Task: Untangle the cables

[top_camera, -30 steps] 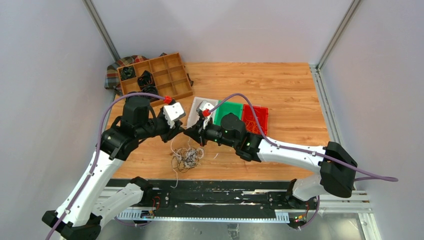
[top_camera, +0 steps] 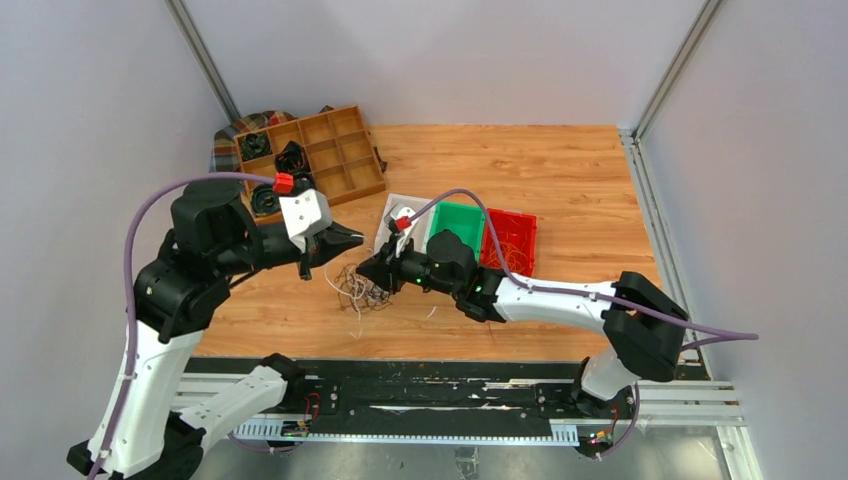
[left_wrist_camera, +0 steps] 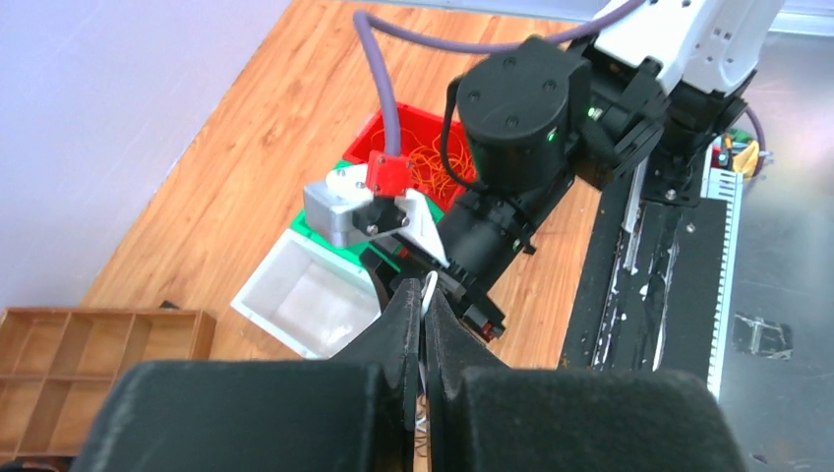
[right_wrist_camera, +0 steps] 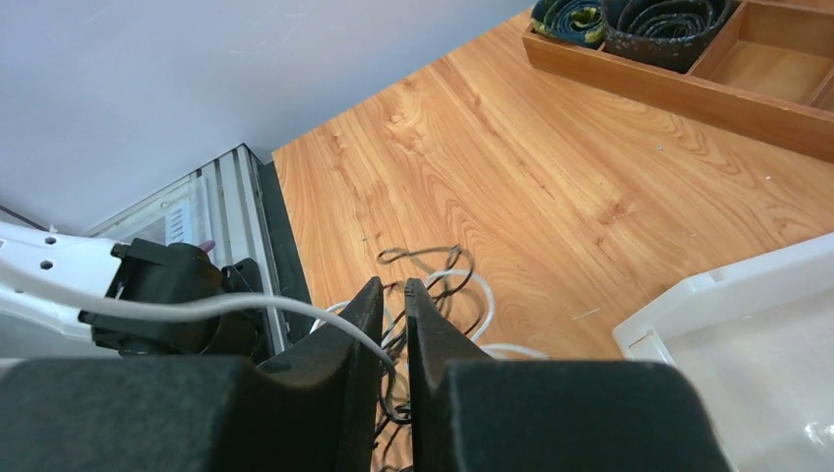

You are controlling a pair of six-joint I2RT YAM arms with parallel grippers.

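A tangle of dark and white cables [top_camera: 365,296] hangs or lies below the two facing grippers, near the middle front of the table. My left gripper is shut, with a thin white strand at its fingertips. My right gripper faces the tangle; its fingertips are close together, and a white cable [right_wrist_camera: 295,305] runs across to them, with dark loops below. Whether those fingers grip it is hard to tell.
A wooden compartment box [top_camera: 340,150] with dark rolled items stands at the back left. White [left_wrist_camera: 295,285], green [top_camera: 455,222] and red [top_camera: 512,230] bins sit right of centre. The table's back right is clear.
My left gripper has moved left, away from my right one, widening the gap between them. The right arm has shifted slightly left, and the tangle below has shifted.
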